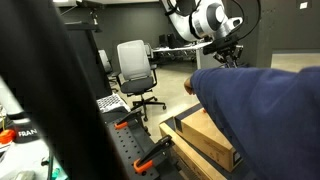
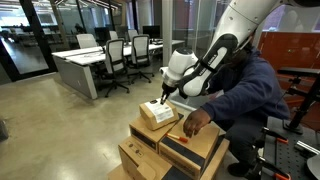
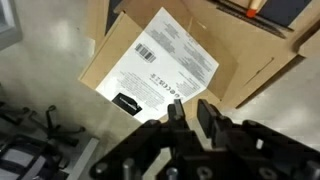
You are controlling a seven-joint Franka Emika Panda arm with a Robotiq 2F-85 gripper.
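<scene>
A cardboard box (image 3: 175, 60) with a large white printed label (image 3: 158, 65) lies below my gripper in the wrist view. My gripper is open, with no object held between its fingers. In exterior view 2 the same box (image 2: 158, 114) rests on larger cardboard boxes (image 2: 145, 160), with the white arm (image 2: 184, 68) reaching over it from behind. A person's dark-sleeved arm (image 1: 250, 105) hides the box in exterior view 1. Contact between fingertips and box cannot be judged.
The person's dark-sleeved arm (image 2: 238, 103) stretches over the boxes, its hand (image 2: 198, 122) close to the labelled box. An orange-handled item (image 2: 176, 137) lies beside that box. Office chairs (image 2: 113, 53) stand behind; the floor at left is clear.
</scene>
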